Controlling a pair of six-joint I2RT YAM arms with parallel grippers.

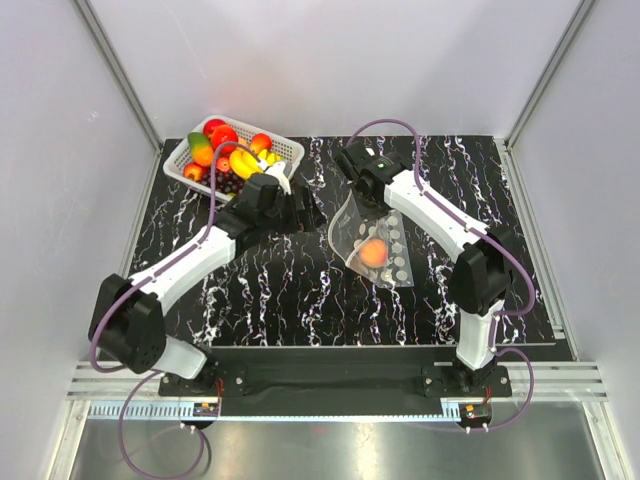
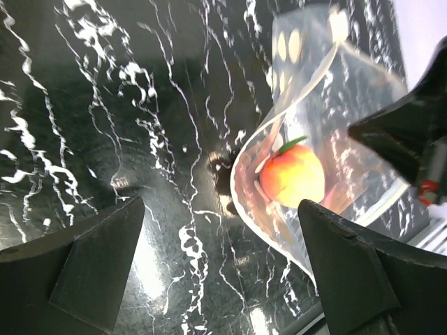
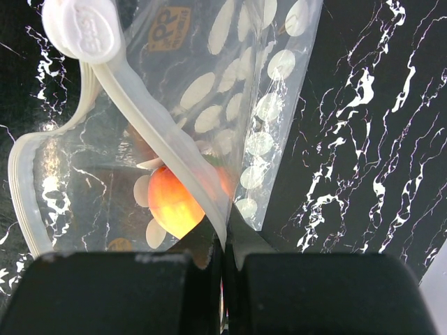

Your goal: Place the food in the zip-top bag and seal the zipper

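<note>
A clear zip top bag (image 1: pixel 397 262) with pale oval spots lies on the dark table, its mouth gaping to the left. Inside rests an orange-red peach with a green leaf; through the film the peach (image 3: pixel 173 202) also shows in the right wrist view. My right gripper is shut on the bag's rim, which runs down between its fingers. The white zipper slider (image 3: pixel 91 31) sits at the far end of the zip strip. Left of the bag mouth, my left gripper (image 1: pixel 314 212) stands open and empty, apart from the bag.
At the back left stands a white basket (image 1: pixel 176 172) filled with fruit, including bananas (image 1: pixel 243 163) and a mango (image 1: pixel 201 150). The left forearm lies just in front of it. Bare marbled table (image 1: pixel 270 300) spreads across the front.
</note>
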